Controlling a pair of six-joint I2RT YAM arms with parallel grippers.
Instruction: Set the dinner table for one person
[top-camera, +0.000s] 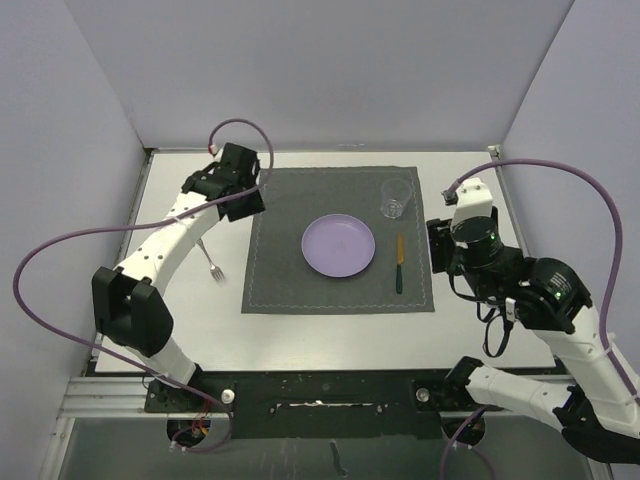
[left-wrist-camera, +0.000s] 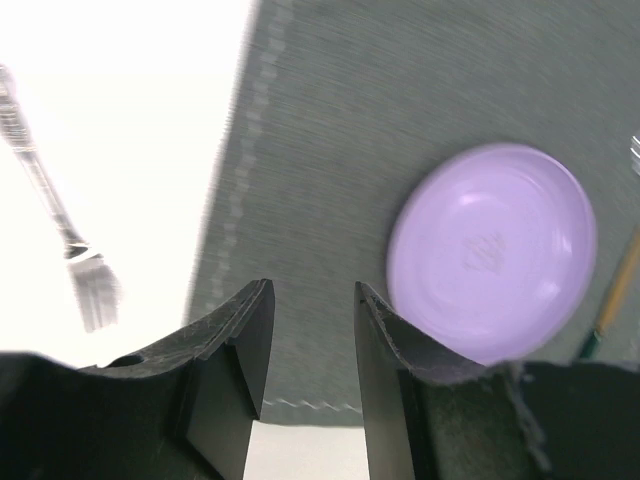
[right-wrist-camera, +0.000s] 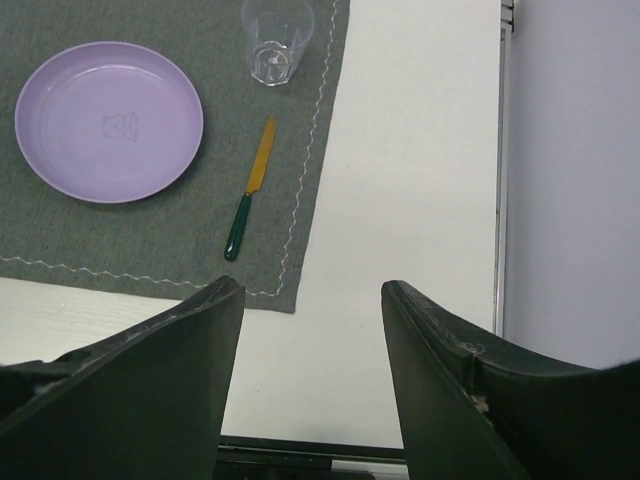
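A purple plate (top-camera: 338, 245) rests on the grey placemat (top-camera: 290, 290). To its right lie a knife with orange blade and green handle (right-wrist-camera: 245, 207) and, above that, a clear glass (right-wrist-camera: 278, 40). A silver fork (left-wrist-camera: 93, 285) lies on the bare white table, left of the mat. My left gripper hangs above the mat's left side, open, with nothing between its fingers. My right gripper is open and empty over the table at the right of the mat.
The white table (top-camera: 300, 345) has free room in front of and left of the mat. Grey walls (top-camera: 70, 180) enclose it at back and sides.
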